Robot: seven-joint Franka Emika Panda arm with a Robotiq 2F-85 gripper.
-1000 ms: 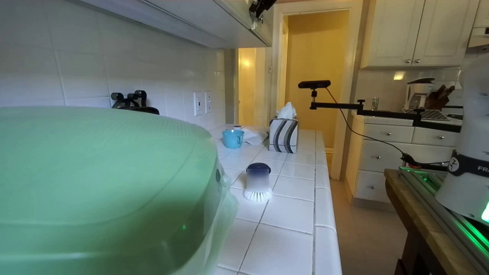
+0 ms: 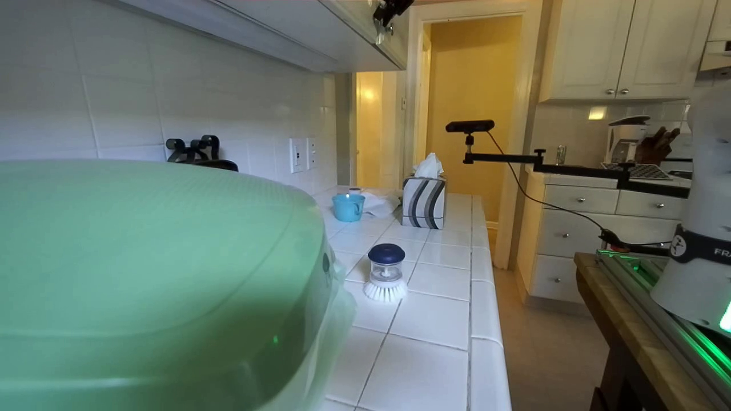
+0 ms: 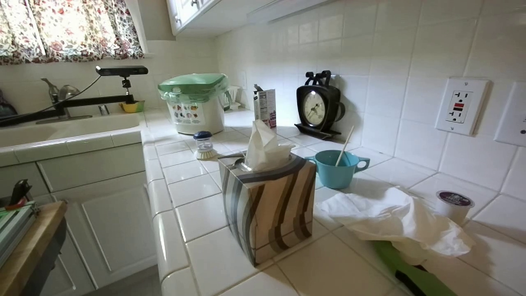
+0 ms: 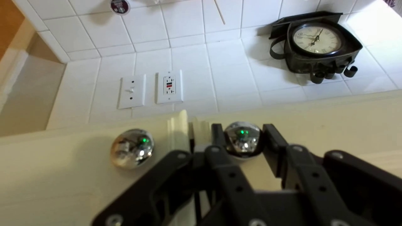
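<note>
In the wrist view, my gripper is shut on the right-hand round metal knob point(image 4: 243, 136) of the upper cabinet, one black finger on each side of it. To its left, clear of the fingers, is a second shiny knob point(image 4: 132, 148). Both sit on cream cabinet doors point(image 4: 320, 120), with a narrow seam between the knobs. At the top of exterior view 1, the black gripper point(image 2: 384, 19) reaches the cabinet's front point(image 2: 356, 20). Exterior view 2 does not show the gripper.
Beneath the cabinet, the tiled counter holds a striped tissue box point(image 3: 268, 207), a blue cup point(image 3: 337, 167), a dish brush point(image 3: 203, 145), a black clock point(image 3: 318, 106) and a green-lidded bin point(image 3: 194, 103). A camera on a black arm point(image 2: 541, 164) stands off the counter's edge.
</note>
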